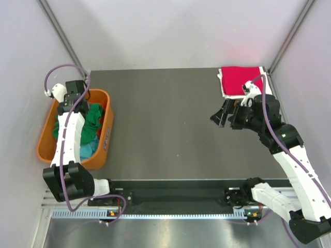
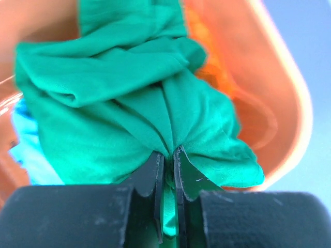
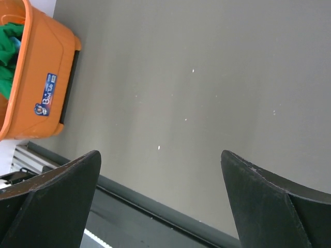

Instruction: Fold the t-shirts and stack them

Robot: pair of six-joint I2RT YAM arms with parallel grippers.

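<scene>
A green t-shirt (image 2: 119, 103) is bunched up in the left wrist view, its cloth gathered between the fingertips of my left gripper, which is shut on it. That gripper is over the orange tub (image 1: 106, 139), with green cloth (image 1: 92, 124) below it in the top view. Folded shirts, a red one (image 1: 240, 79) on top of white, lie stacked at the back right. My right gripper hangs open over the table near that stack, nothing between its fingers.
Light blue cloth (image 2: 31, 139) and orange cloth (image 2: 212, 67) also lie in the tub. The grey table (image 1: 160, 124) between tub and stack is bare. Walls close in the left, back and right sides.
</scene>
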